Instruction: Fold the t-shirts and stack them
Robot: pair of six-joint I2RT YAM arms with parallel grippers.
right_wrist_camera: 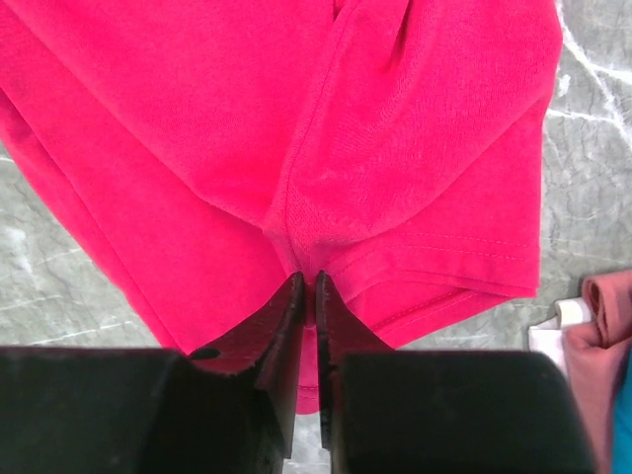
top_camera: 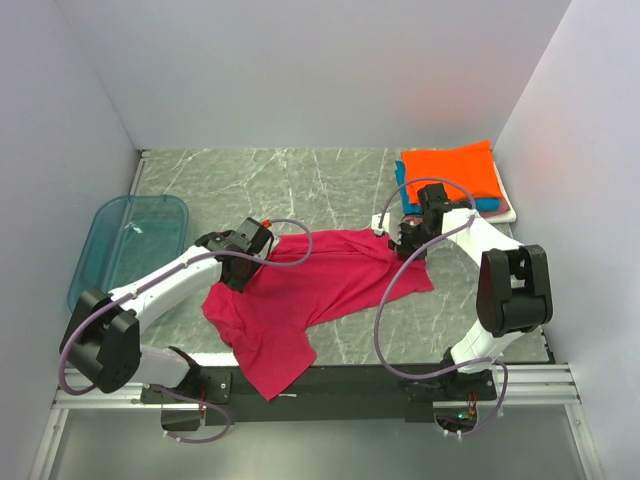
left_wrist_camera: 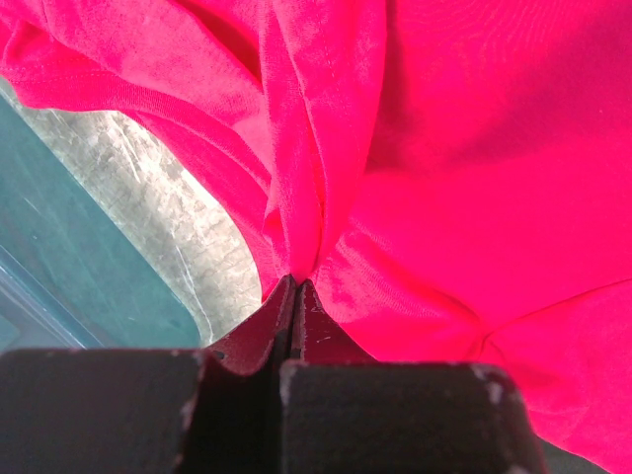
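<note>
A red t-shirt (top_camera: 290, 293) lies spread over the table, one part hanging past the front edge. At its left end, my left gripper is shut on a gathered fold of the cloth. Over the right end is my right gripper, its fingers close together with a narrow gap and a ridge of red cloth at the tips; whether they grip it I cannot tell. In the top view, the arms hide the fingertips of both grippers.
At the back right is a stack of folded shirts, an orange one (top_camera: 452, 174) on top of blue. A clear teal bin (top_camera: 130, 203) stands at the left. The back middle of the marble table (top_camera: 300, 185) is clear.
</note>
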